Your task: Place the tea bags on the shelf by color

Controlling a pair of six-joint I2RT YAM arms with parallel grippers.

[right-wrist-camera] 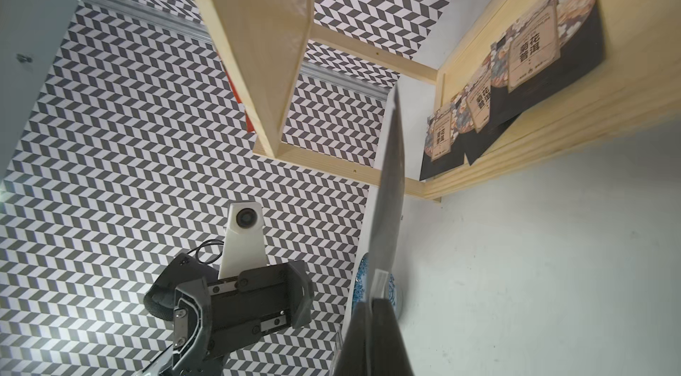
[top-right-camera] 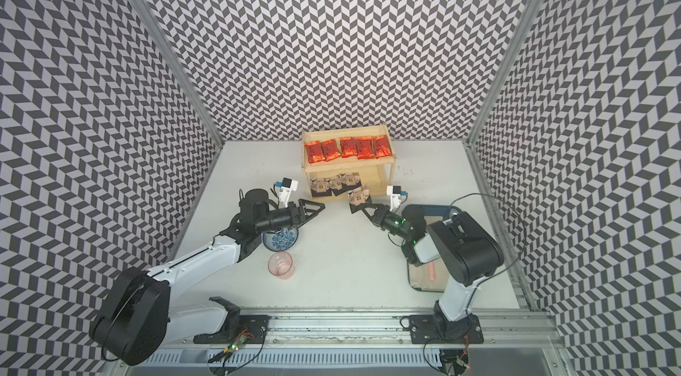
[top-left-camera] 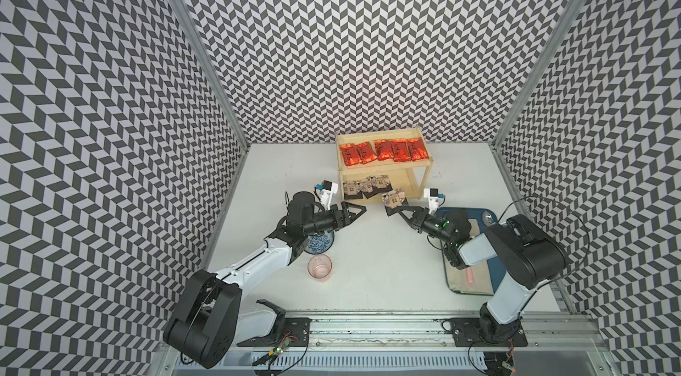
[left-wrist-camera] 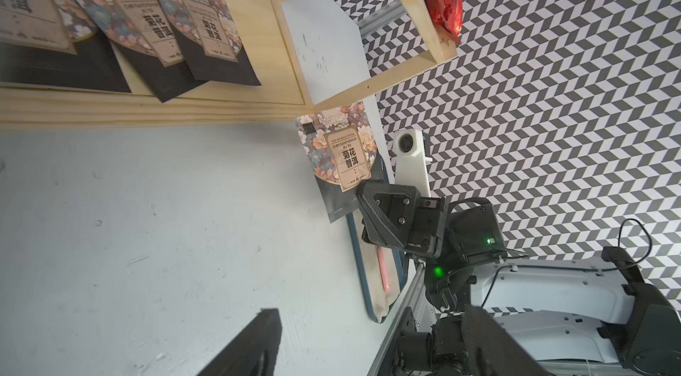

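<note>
A dark floral tea bag [left-wrist-camera: 344, 152] is pinched by its lower edge in my right gripper, which is shut on it. In the right wrist view the bag [right-wrist-camera: 389, 198] stands edge-on in front of the wooden shelf's lower tier [right-wrist-camera: 631, 110]. Several similar dark tea bags [top-left-camera: 367, 185] lie on the left part of that tier, overlapping. Red tea bags [top-left-camera: 383, 150] lie in a row on the upper tier. My left gripper [top-left-camera: 361, 210] is open and empty, left of the held bag; its blurred fingers [left-wrist-camera: 255, 344] show in the left wrist view.
The lower tier's right part [top-left-camera: 405, 181] is bare. A blue patterned bowl [top-left-camera: 319, 242] sits beneath the left arm, with a pink glass [top-left-camera: 320, 267] in front. On the right, a blue tray [top-left-camera: 448, 283] is partly covered by the right arm. The table's middle is clear.
</note>
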